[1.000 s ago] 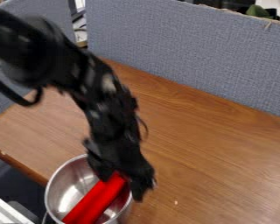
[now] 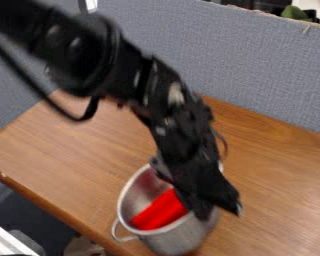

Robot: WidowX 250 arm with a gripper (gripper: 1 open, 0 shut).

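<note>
A steel pot [image 2: 184,236] with a looped handle stands near the front edge of the wooden table, a red object [image 2: 157,210] lying inside it. My black gripper [image 2: 219,204] is low at the pot's right side, partly over its rim and hiding part of it. Its fingertips are dark and hard to make out, and nothing shows held between them.
The table [image 2: 276,180] is clear to the right and at the back left. A grey padded partition [image 2: 243,70] runs along the back. A white edged object [image 2: 5,243] sits below the table's left front edge.
The pot with the red object has shifted away from the front and rightward. My arm has moved with it, lately to the right in the view.
</note>
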